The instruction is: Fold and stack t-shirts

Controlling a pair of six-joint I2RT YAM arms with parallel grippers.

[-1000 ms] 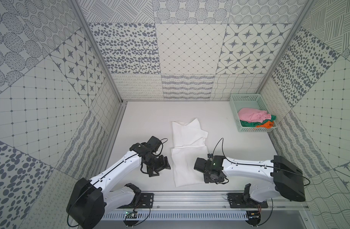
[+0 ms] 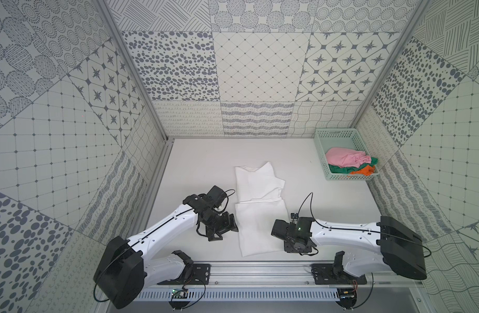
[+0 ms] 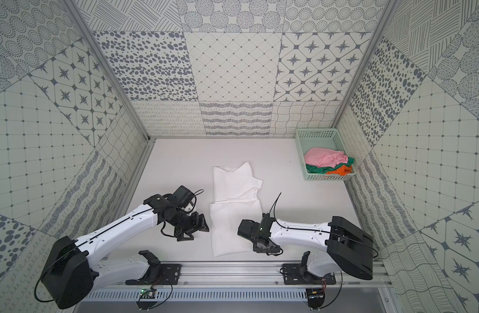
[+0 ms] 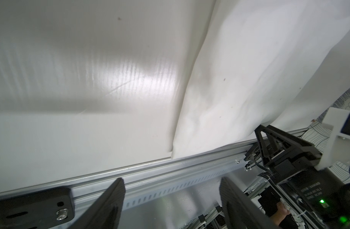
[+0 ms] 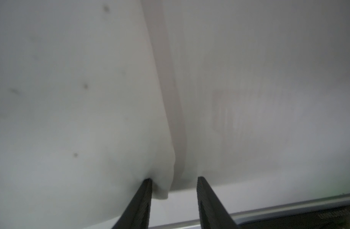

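Observation:
A white t-shirt [image 2: 257, 224] lies spread in the middle of the table, its upper part creased and angular at the far end. My left gripper stands open left of the shirt's near corner, nothing between its fingers. My right gripper is low at the shirt's near right corner, part open, with the left fingertip in the right wrist view at the cloth's edge; whether cloth lies between the fingers is hard to tell, as that view is blurred.
A mint basket [image 2: 338, 135] at the back right holds pink, green and orange clothes. The white table [image 2: 197, 161] is otherwise clear at the back and left. A metal rail runs along the front edge.
Both arms have shifted slightly to the right in the top left view. The shirt looks much the same, its near part moved very slightly.

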